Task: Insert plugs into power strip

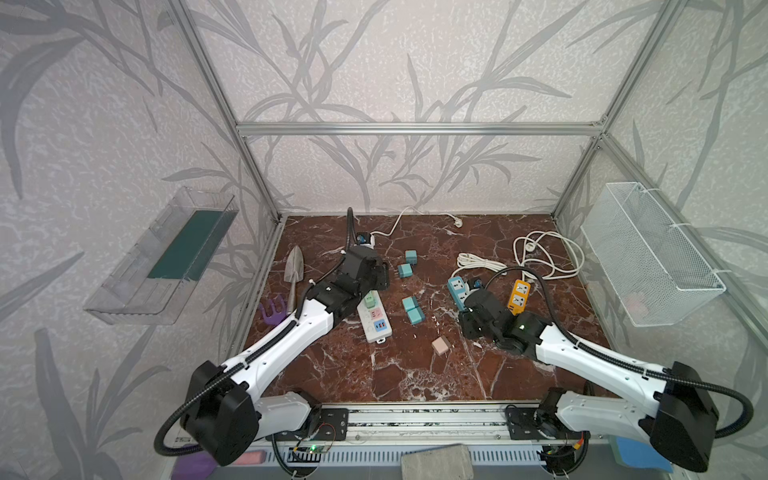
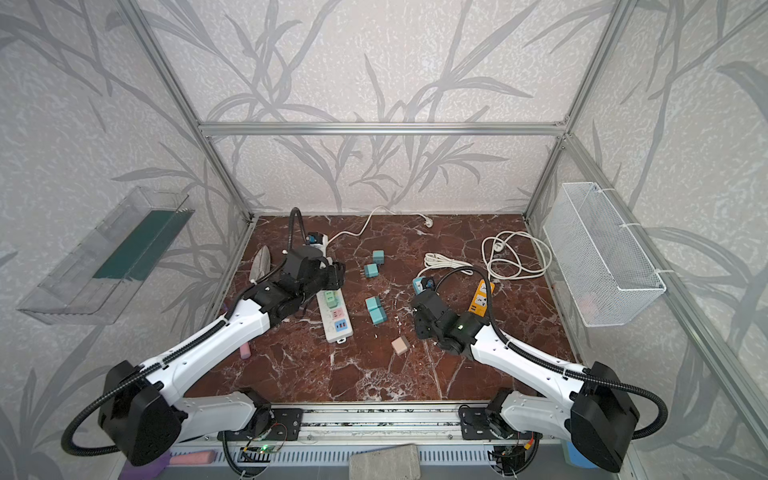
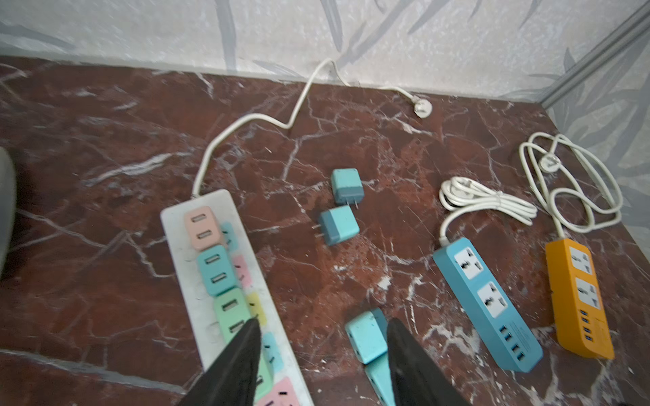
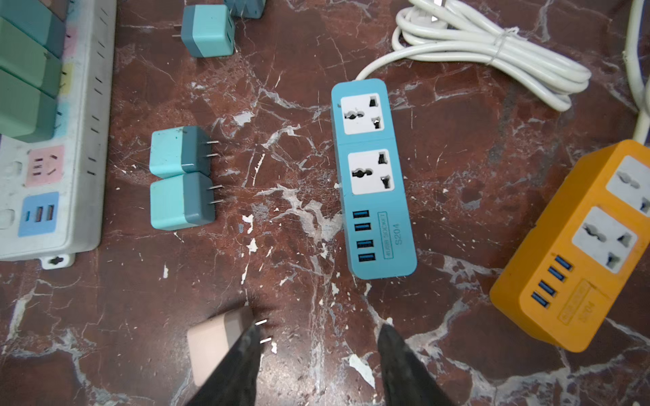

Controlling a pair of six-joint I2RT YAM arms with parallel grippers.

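Observation:
A long white power strip lies left of centre, carrying pink, teal and green plugs. Two teal cubes with prongs lie behind the centre, a teal pair in the middle, and a beige plug nearer the front. My left gripper hangs over the white strip, fingers apart with nothing seen between them. My right gripper hangs near the beige plug, fingers apart and empty, in front of the blue power strip.
An orange strip and coiled white cables lie at the right. A trowel and purple object are at the left. Wire baskets hang on both sides.

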